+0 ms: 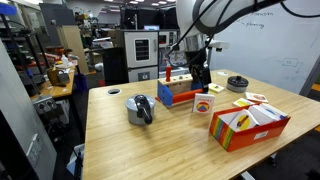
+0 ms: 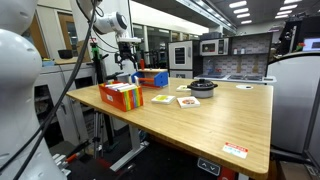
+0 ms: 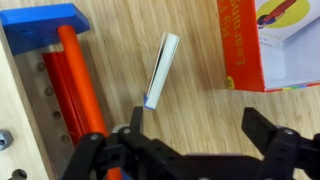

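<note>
My gripper is open, its dark fingers wide apart with nothing between them. A thin white block or card (image 3: 163,68), seen from above, stands ahead of the fingertips, nearer the left finger. In exterior view 1 a white card-like item (image 1: 203,103) with a rainbow print stands upright on the table, below and in front of the gripper (image 1: 200,82). To its right sits an open red box (image 1: 250,133) with white items inside. The box's printed red side (image 3: 240,45) shows at the upper right of the wrist view.
A blue and red rack (image 1: 180,90) stands behind the card; its red rod (image 3: 82,80) runs close to the left finger. A silver pot (image 1: 139,110) stands on the left, a dark pot (image 1: 237,81) at the back right. The front left of the table (image 1: 125,155) is clear.
</note>
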